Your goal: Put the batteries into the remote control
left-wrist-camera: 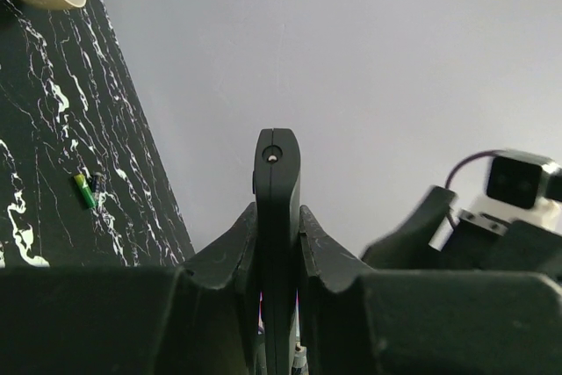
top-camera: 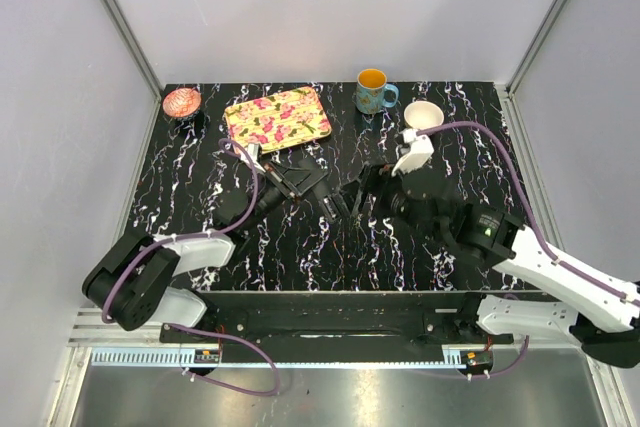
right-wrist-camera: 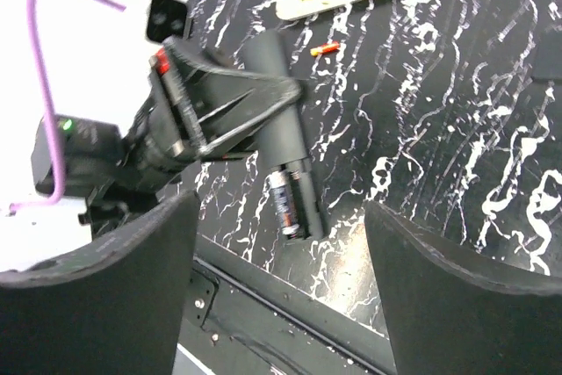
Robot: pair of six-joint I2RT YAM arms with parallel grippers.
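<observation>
The black remote control is held in the air by my left gripper (top-camera: pixel 305 182), shut on its middle; in the left wrist view it (left-wrist-camera: pixel 276 173) stands end-on between the fingers. Its lower end shows an open compartment with a silver battery (right-wrist-camera: pixel 281 202) in it. My right gripper (top-camera: pixel 355 195) is just right of that end, part open, its fingers (right-wrist-camera: pixel 114 305) apart with nothing seen between them. Loose batteries lie on the table: a green one (left-wrist-camera: pixel 83 189), a dark one (left-wrist-camera: pixel 97 186) beside it, and an orange one (right-wrist-camera: pixel 324 48).
A floral board (top-camera: pixel 277 119) lies at the back, with a red bowl (top-camera: pixel 182 103) to its left. A mug (top-camera: pixel 371 91) and a white bowl (top-camera: pixel 423 116) stand at the back right. The marble table's front edge borders a dark ledge (top-camera: pixel 330 312).
</observation>
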